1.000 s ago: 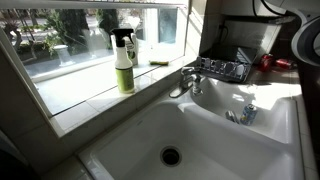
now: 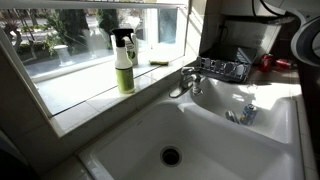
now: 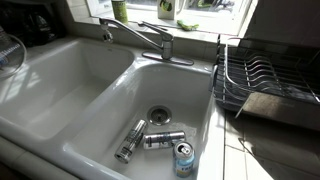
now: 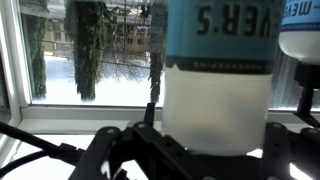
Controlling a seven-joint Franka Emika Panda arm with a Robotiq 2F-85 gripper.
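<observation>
In the wrist view my gripper has its dark fingers along the bottom edge, open. A bottle (image 4: 218, 100) with a blue label and a pale end fills the middle, close in front of and partly overlapping the fingers. The lettering on it appears upside down. Another labelled bottle (image 4: 302, 30) is cut off at the upper right. Whether either bottle touches the gripper cannot be told. In the second exterior view, a blue can (image 3: 183, 160), a lying can (image 3: 164, 139) and a tilted can (image 3: 130, 141) rest in the right basin.
A spray bottle (image 2: 124, 72) stands on the window ledge. The faucet (image 3: 150, 36) reaches over the double sink (image 3: 60, 75), whose left basin looks empty. To the right of the basins is a metal dish rack (image 3: 268, 80). A large round-ended part (image 2: 305, 40) hangs at the upper right.
</observation>
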